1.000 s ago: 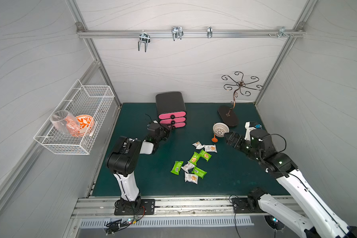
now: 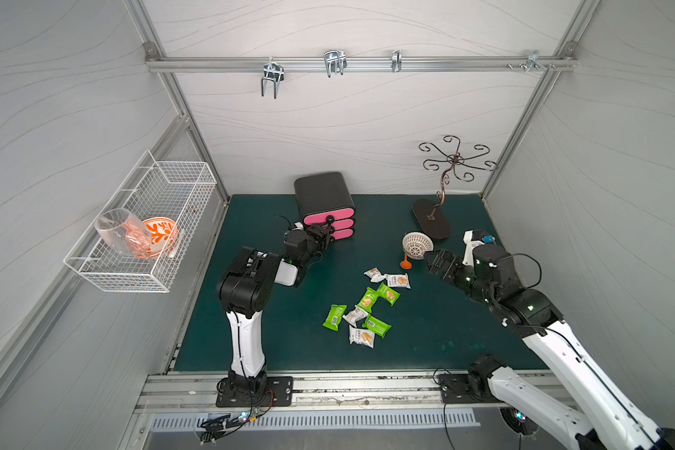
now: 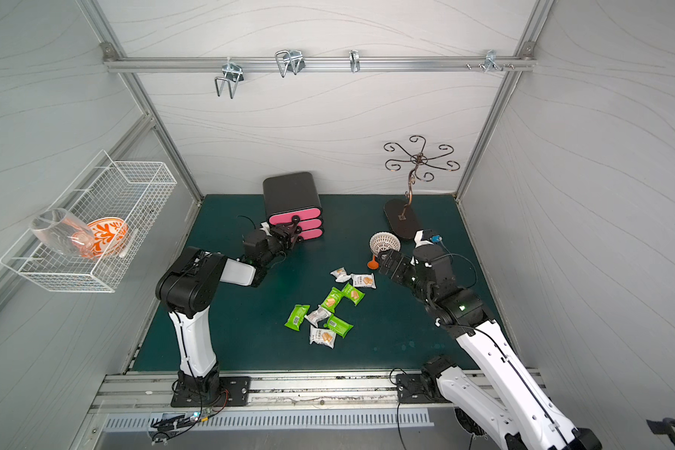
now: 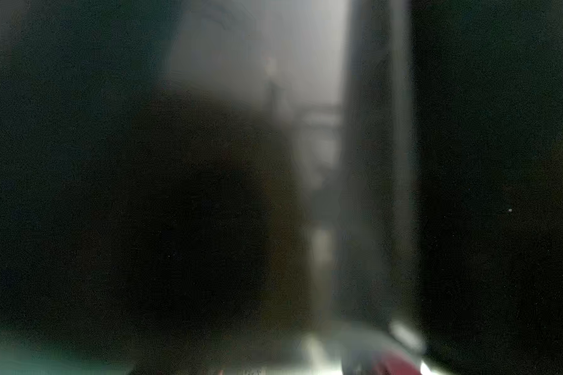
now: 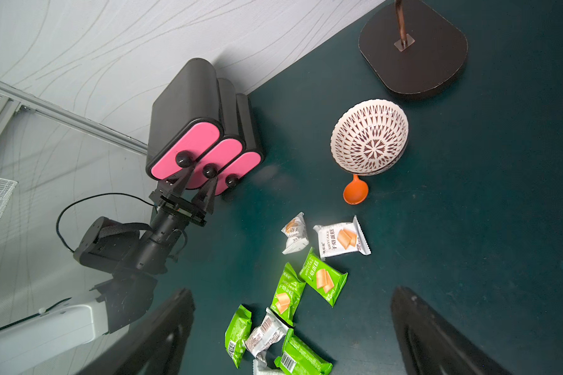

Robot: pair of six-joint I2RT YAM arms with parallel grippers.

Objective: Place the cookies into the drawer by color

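Observation:
A dark box with three pink-fronted drawers (image 5: 197,148) stands against the back wall; all the drawers look shut. My left gripper is open, its two fingers apart close to the middle drawer's black knob (image 5: 209,170); whether they touch it I cannot tell. Dark blur fills most of the left wrist view. On the mat lie several green cookie packets (image 5: 323,278) and several white ones (image 5: 342,238), loosely grouped at the centre front. Over the right side of the table hangs my right gripper (image 2: 430,259), open and holding nothing.
A patterned white basket (image 5: 370,137) and an orange spoon (image 5: 355,190) sit right of the packets. Behind them stands a curly metal rack (image 2: 432,217). A wire shelf (image 2: 127,281) with a glass and an orange-patterned dish is on the left wall. The front right mat is clear.
My left arm has moved right and up to the drawer fronts. The drawer box has turned slightly, its front shifting right. The right arm and the packets look unchanged.

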